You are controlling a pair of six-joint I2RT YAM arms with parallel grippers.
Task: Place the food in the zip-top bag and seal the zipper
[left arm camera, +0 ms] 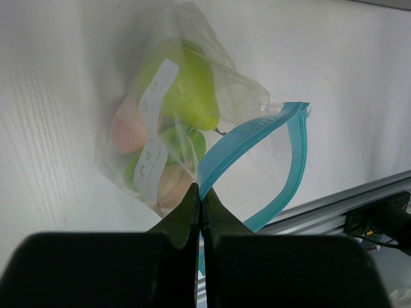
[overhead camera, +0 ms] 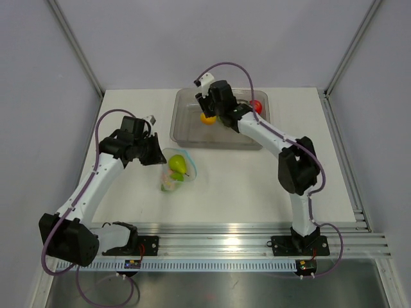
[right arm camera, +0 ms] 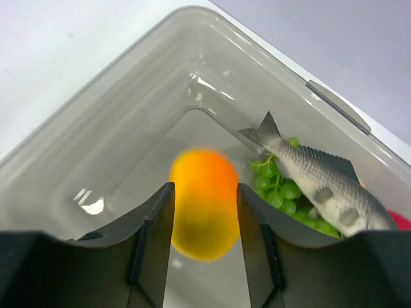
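Observation:
The zip top bag (overhead camera: 182, 154) lies open on the table, with a green pear (overhead camera: 178, 164) and other food inside. My left gripper is shut on the blue zipper edge (left arm camera: 247, 142) at one side of the bag's mouth. Through the plastic, the left wrist view shows the pear, green food (left arm camera: 182, 144) and pinkish pieces (left arm camera: 128, 128). Over the grey bin, my right gripper has its fingers apart. An orange (right arm camera: 204, 224) sits between them, close to both; whether they grip it cannot be told. In the top view, the orange (overhead camera: 207, 119) shows beneath that gripper.
The grey bin (overhead camera: 215, 142) stands at the back of the table. Inside are a fish (right arm camera: 327, 183), green grapes (right arm camera: 282, 192) and a red item (overhead camera: 255, 106). The right arm covers part of the bin. Bare table lies to the right and in front.

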